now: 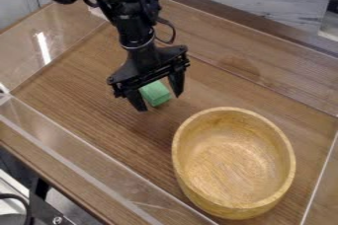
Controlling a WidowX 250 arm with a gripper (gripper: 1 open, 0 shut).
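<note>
My black gripper is low over the wooden table, its two fingers around a small green block left of centre. The fingers stand apart at either side of the block, which is partly hidden beneath the gripper; whether they touch it I cannot tell.
A large pale yellow bowl sits at the front right, apart from the block. The table is bare to the left and at the back right. A white marbled wall is behind.
</note>
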